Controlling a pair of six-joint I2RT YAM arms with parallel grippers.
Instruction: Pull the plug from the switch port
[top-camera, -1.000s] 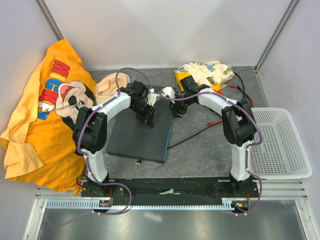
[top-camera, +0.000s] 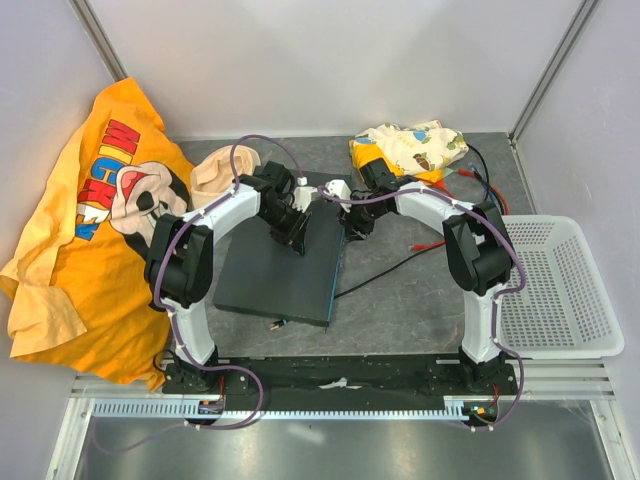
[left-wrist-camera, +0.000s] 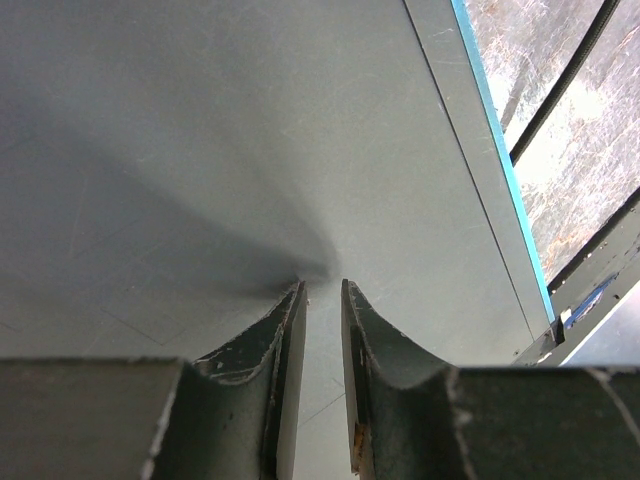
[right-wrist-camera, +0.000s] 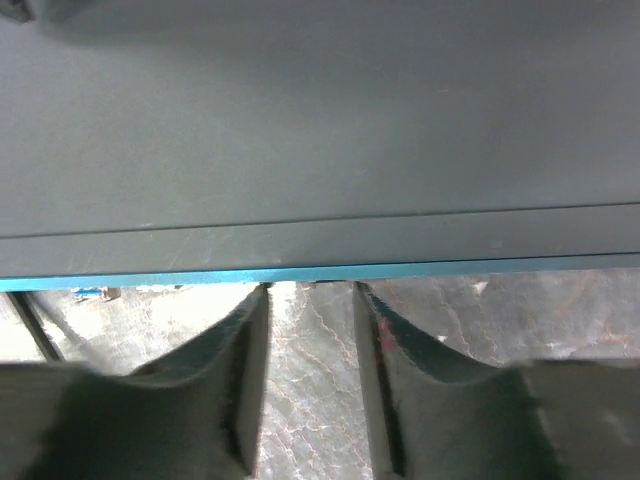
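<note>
A large dark grey box (top-camera: 270, 280) with a blue-trimmed edge lies flat in the middle of the floor, presumably the switch; no port or plug is clearly visible on it. My left gripper is over its top face, its fingers a small gap apart with nothing seen between them. My right gripper is at the blue edge (right-wrist-camera: 450, 268), fingers parted, nothing visible between them. A black cable (top-camera: 390, 271) runs out from beside the box's right side.
A white basket (top-camera: 560, 290) stands at the right, an orange cloth (top-camera: 80, 280) covers the left, and a patterned cloth (top-camera: 410, 145) with a beige container (top-camera: 215, 175) lie at the back. Red-ended cables (top-camera: 425, 246) lie on the right floor.
The right arm and gripper have shifted very slightly at the box's right edge. The left arm looks almost unchanged.
</note>
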